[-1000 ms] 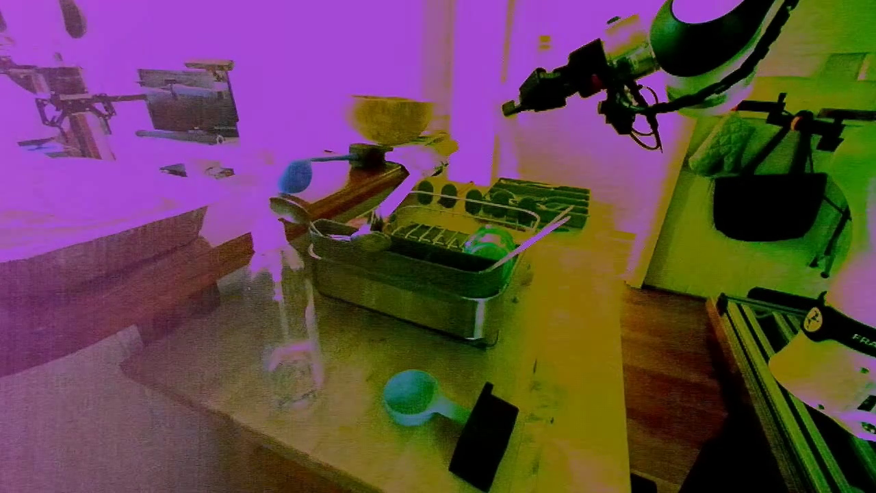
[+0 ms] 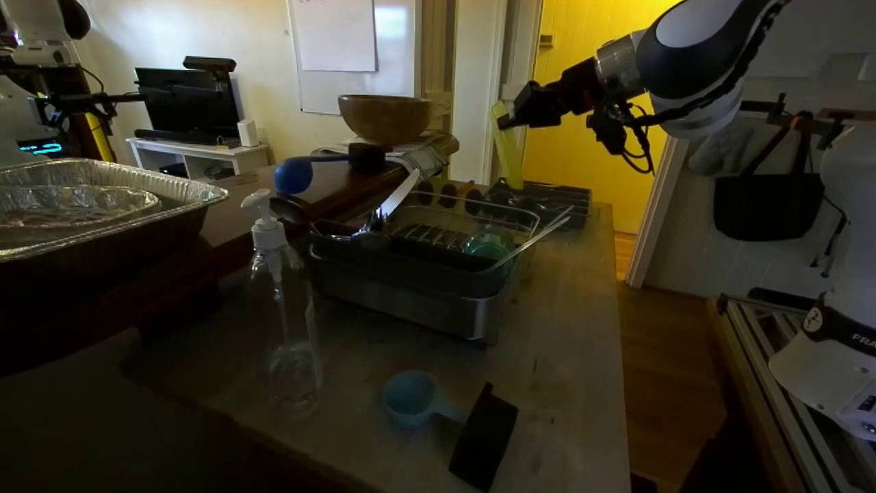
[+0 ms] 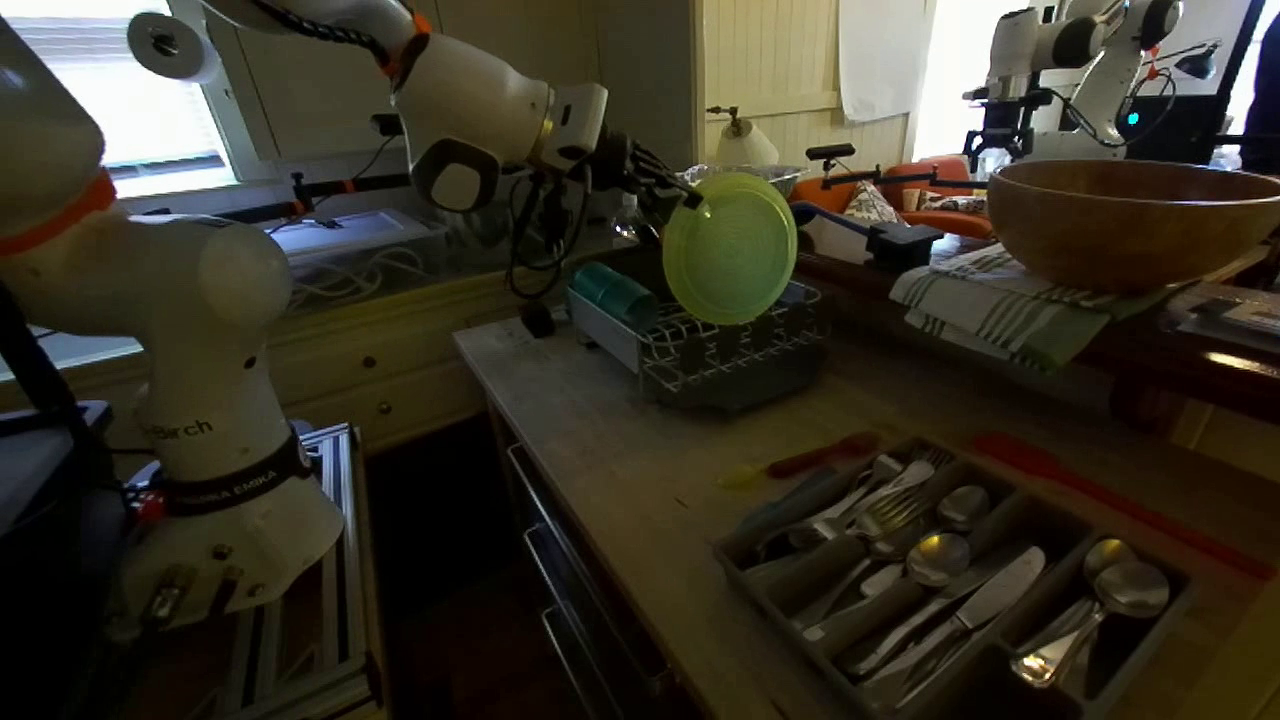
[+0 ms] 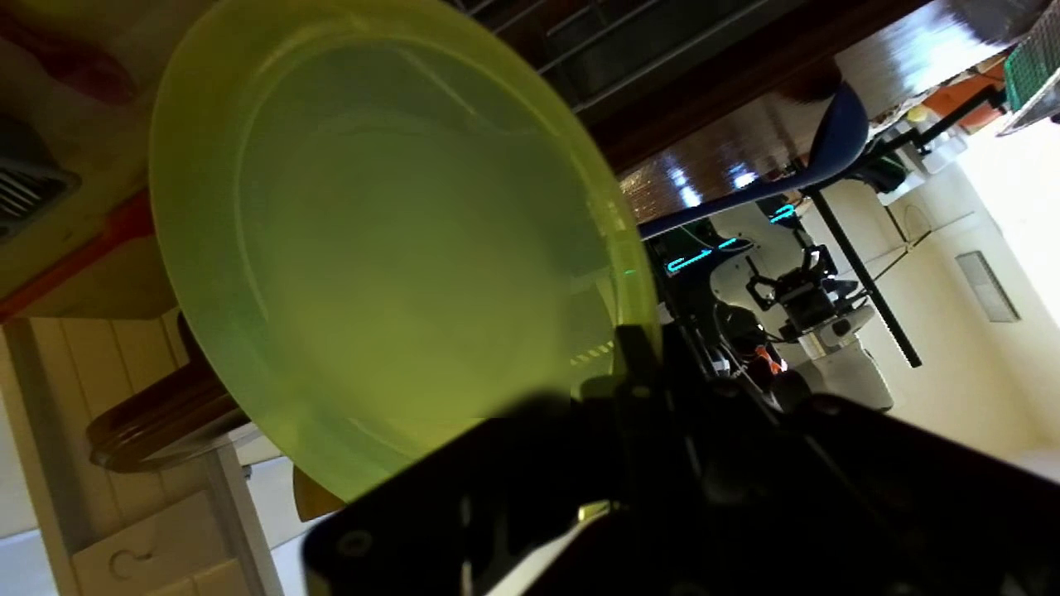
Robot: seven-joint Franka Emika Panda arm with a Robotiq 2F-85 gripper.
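Observation:
A translucent yellow-green plate (image 2: 509,156) hangs upright in the air, with my gripper (image 2: 505,122) shut on its rim. In exterior view 2 the plate (image 3: 732,252) faces the camera and covers part of the dish rack (image 3: 720,366); the gripper (image 3: 692,197) has it by the upper left edge. Most of the left half of the wrist view is filled by the plate (image 4: 397,228), whose rim meets the dark fingers (image 4: 636,348). From exterior view 1, the plate appears behind the metal-sided rack (image 2: 402,296). Its exact height above the rack is hard to tell.
Inside the rack lies a teal cup (image 3: 612,294). A cutlery tray (image 3: 828,648), a red utensil (image 3: 1080,480) and a wooden bowl (image 3: 1116,228) are nearby. A pump bottle (image 2: 283,329) and blue scoop (image 2: 410,398) stand on the counter's other side, with bare counter (image 2: 567,370) alongside.
My gripper is slightly lower and a little further left in exterior view 1.

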